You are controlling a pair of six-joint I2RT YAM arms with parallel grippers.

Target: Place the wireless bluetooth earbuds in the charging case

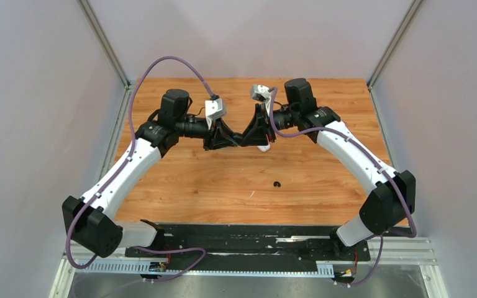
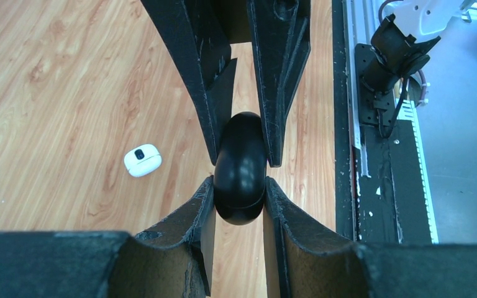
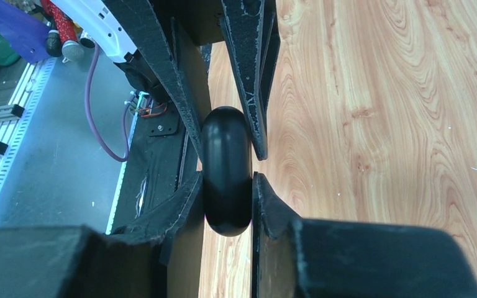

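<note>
A glossy black oblong case (image 2: 240, 167) hangs between my two grippers above the middle of the table. My left gripper is shut on it. My right gripper has its fingertips at either side of the same black case; whether they grip it is hard to tell. A small white case (image 2: 141, 162) with a dark spot lies on the table, partly hidden by the right gripper in the top view. Two small black pieces (image 1: 277, 184), likely the earbuds, lie on the wood nearer the front.
The wooden table (image 1: 192, 186) is otherwise largely clear. A dark rail strip (image 1: 236, 234) runs along the front edge. Walls enclose the sides and back.
</note>
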